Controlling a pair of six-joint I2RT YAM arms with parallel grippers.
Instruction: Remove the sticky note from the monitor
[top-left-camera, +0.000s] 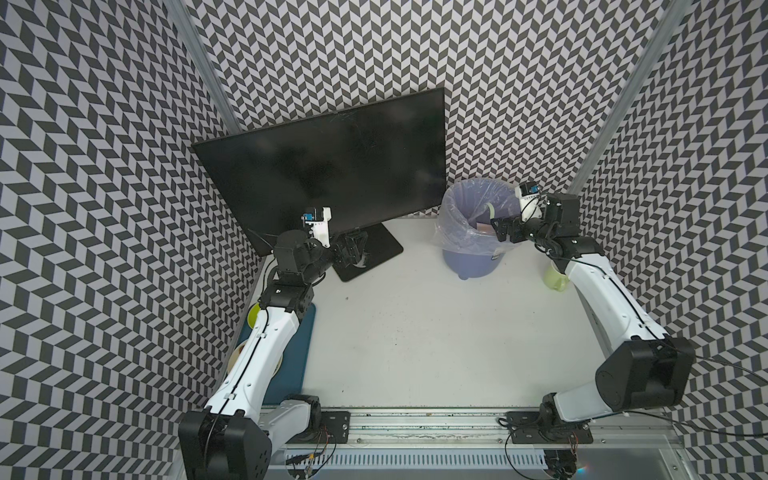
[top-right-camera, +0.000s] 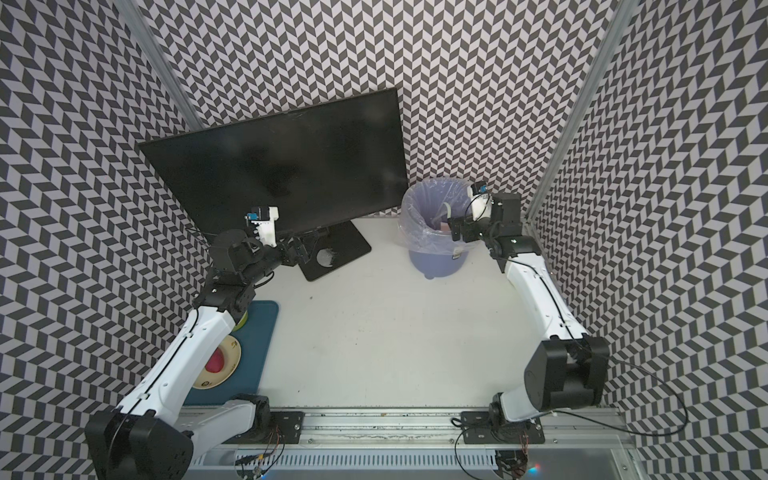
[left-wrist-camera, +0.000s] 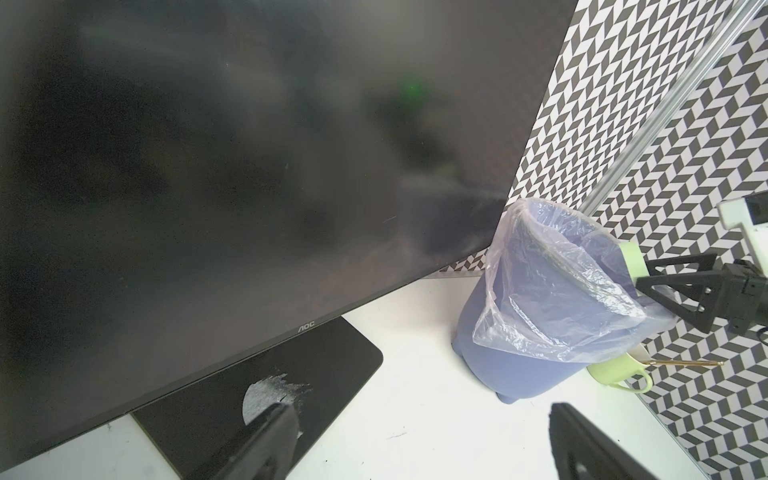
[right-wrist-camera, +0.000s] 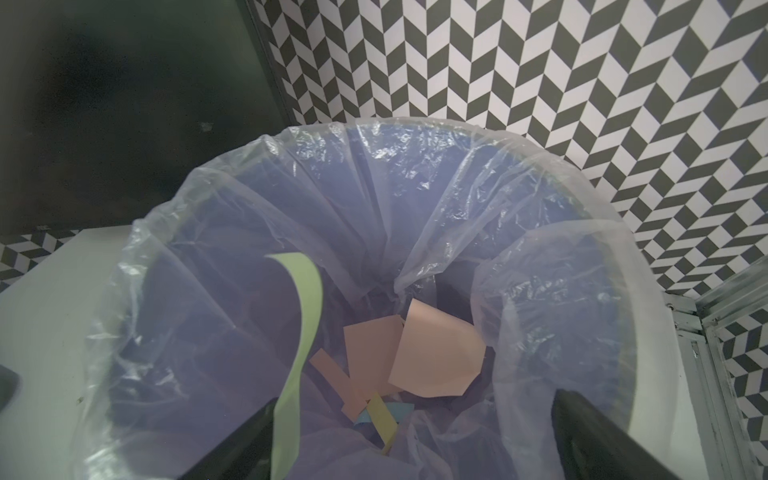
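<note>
The black monitor stands at the back left, and no note is visible on its screen in these views. My left gripper is open in front of the monitor's lower part, empty. My right gripper is open over the lined bin. A pale green sticky note hangs at one of its fingers, inside the bin mouth, also seen in the left wrist view. Pink notes, a yellow strip and a blue piece lie at the bin's bottom.
A green mug stands right of the bin. A teal tray with a plate is at the front left, under the left arm. The middle and front of the white table are otherwise clear.
</note>
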